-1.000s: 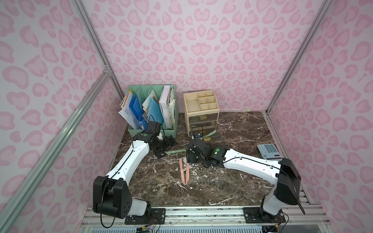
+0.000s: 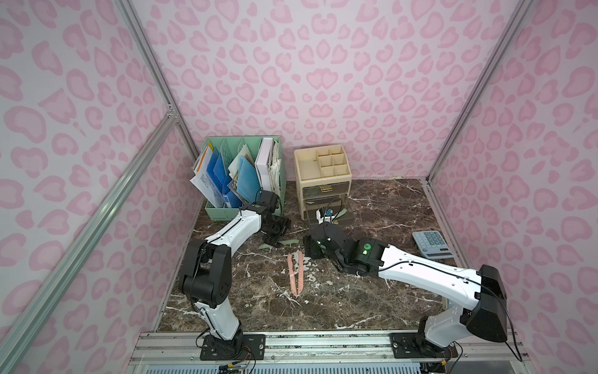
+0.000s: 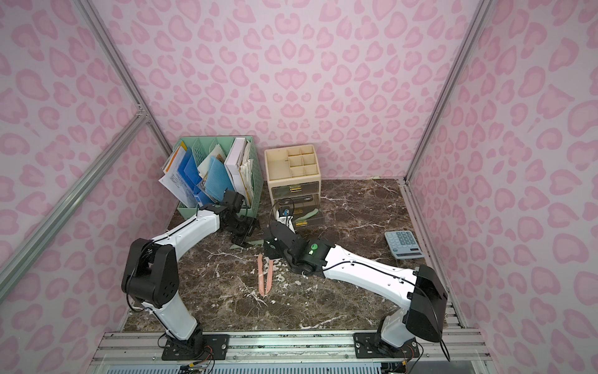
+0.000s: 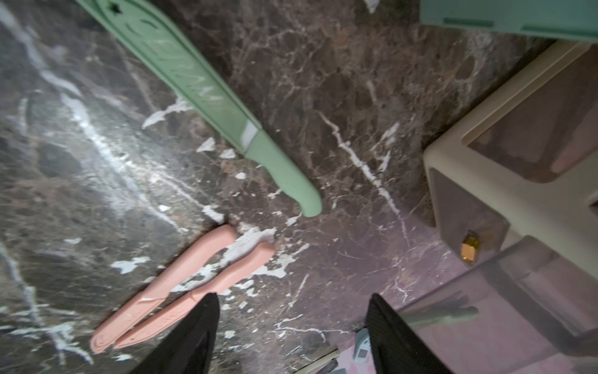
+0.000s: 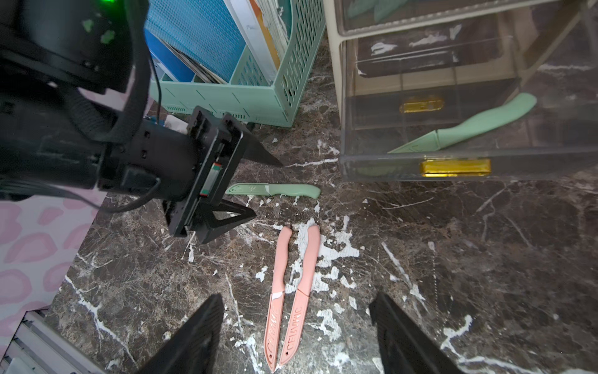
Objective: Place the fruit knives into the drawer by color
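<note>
A green knife (image 4: 280, 168) lies on the marble table under my open left gripper, which is at the table's left-middle, before the file holder. Two pink knives (image 5: 278, 261) (image 5: 309, 261) lie side by side nearer the front. A pulled-out lower clear drawer (image 5: 373, 165) holds a green knife (image 5: 486, 121), and green shapes show behind the drawer above. My right gripper hangs open over the table in front of the drawer, above the pink knives' area; nothing shows between its fingers.
The cream drawer unit (image 2: 305, 168) stands at the back middle, beside a green file holder (image 2: 218, 212) full of folders. A grey calculator (image 2: 429, 242) lies at the right edge. The table's right and front are mostly bare.
My left gripper has moved rightward and toward the back over the green knife, with its arm lowering. The right arm has shifted slightly rightward, its elbow toward the right wall.
</note>
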